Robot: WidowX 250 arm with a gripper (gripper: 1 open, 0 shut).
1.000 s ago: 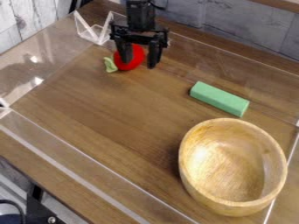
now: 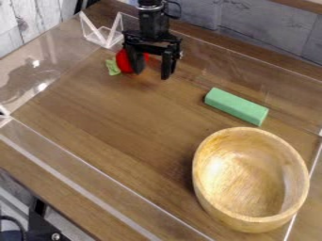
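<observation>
A black gripper (image 2: 151, 56) hangs at the top centre of the camera view, its fingers spread over a red round object (image 2: 128, 62) with a small green piece (image 2: 111, 67) beside it on the left. The gripper hides part of the red object; whether it touches it I cannot tell. A green block (image 2: 236, 106) lies on the right of the wooden table, and a large light wooden bowl (image 2: 249, 179) sits at the front right.
A clear plastic stand (image 2: 104, 28) stands at the back left. The middle and front left of the table are clear.
The gripper has moved slightly down and shifted slightly right, while the red object now appears a little further left and more hidden.
</observation>
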